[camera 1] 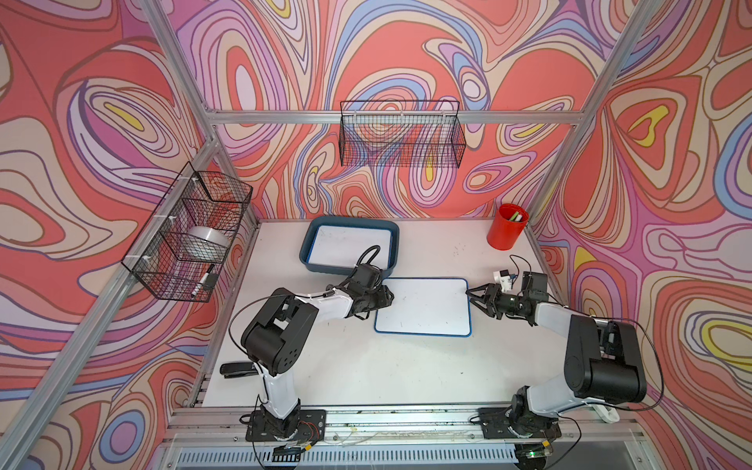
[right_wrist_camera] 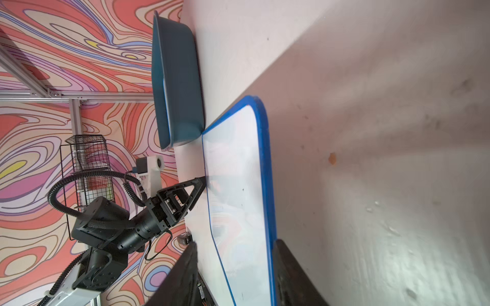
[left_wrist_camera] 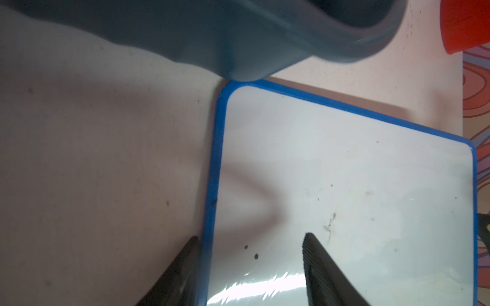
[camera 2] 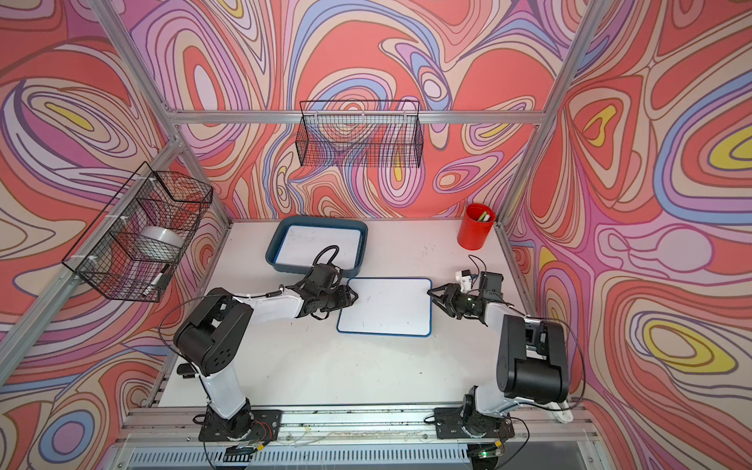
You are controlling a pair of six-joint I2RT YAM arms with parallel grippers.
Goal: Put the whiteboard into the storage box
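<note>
A whiteboard (camera 1: pixel 423 307) with blue edging lies on the table, reaching up to the blue-grey storage box (camera 1: pixel 305 243) at its back-left corner. Another white board (camera 1: pixel 350 244) lies inside that box. My left gripper stands open at the whiteboard's left end, one fingertip at the blue edge, the other over its white face. My right gripper is open at the right end, one fingertip against the blue edge.
A red bucket (camera 1: pixel 505 228) with items in it stands at the back right. Wire baskets (camera 1: pixel 402 137) hang on the back and left frames. The table front (camera 1: pixel 376 380) is clear except for a black object at the left.
</note>
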